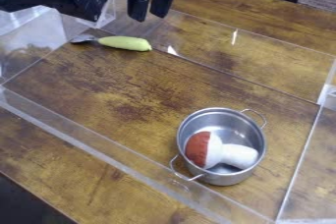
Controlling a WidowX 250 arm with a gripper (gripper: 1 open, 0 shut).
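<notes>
My gripper (148, 4) is at the top of the view, open, above and behind a pale yellow-green corn-like object (126, 43). That object lies on the wooden table, with a grey utensil (84, 39) at its left end. At the lower right stands a steel pot (230, 174) with two handles, holding a red and white mushroom-like object (206, 149).
Clear plastic walls (309, 159) border the work area on the table (132, 100). The middle of the area is bare wood. A dark arm part fills the top left corner.
</notes>
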